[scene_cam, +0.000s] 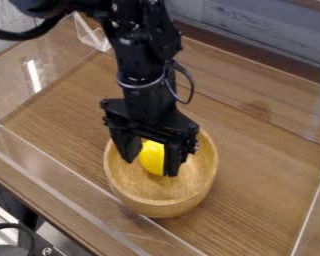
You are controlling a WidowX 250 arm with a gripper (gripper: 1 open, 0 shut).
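Observation:
My black gripper (151, 140) reaches down from the top of the view into a round wooden bowl (163, 200), its open fingers on either side of a yellow object (153, 160) in the bowl. The gripper partly covers the yellow object, so whether the fingers touch it is hard to tell.
The wooden table (256, 140) is clear to the right and left of the bowl. A pale panel or wall runs along the back right. A black cable lies at the lower left.

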